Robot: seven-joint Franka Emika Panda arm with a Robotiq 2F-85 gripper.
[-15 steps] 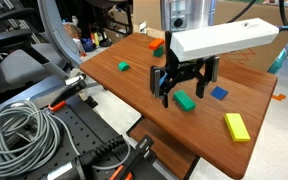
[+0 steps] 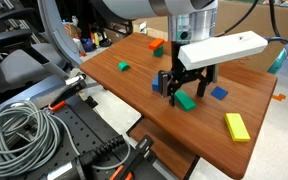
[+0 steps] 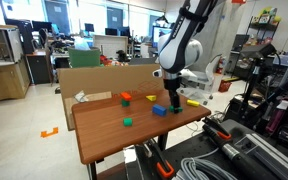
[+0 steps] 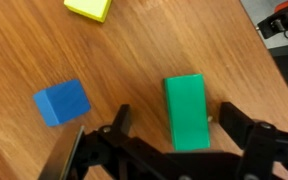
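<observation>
A green block [image 4: 187, 112] lies on the wooden table between the fingers of my gripper in the wrist view. The right fingertip is close beside it; a strip of bare wood shows between the block and the left fingertip. My fingers are part open and have no hold on it. Exterior view 1 has the gripper [image 2: 186, 94] low over the tabletop, its fingertips around the same green block [image 2: 186, 102]. From exterior view 2 the hand is small and partly covers the block.
Nearby lie a blue block [image 2: 219, 93] and a yellow block [image 2: 238, 127]. Another blue block [image 2: 157, 84], a second green block [image 2: 123, 66] and a red block [image 2: 156, 44] sit farther along the table. A clamp [image 2: 134, 160] grips the near edge. Bare wood [image 2: 199, 135] surrounds the hand.
My gripper has come down toward the table, its fingertips now around the green block rather than above it. The blocks have stayed in place.
</observation>
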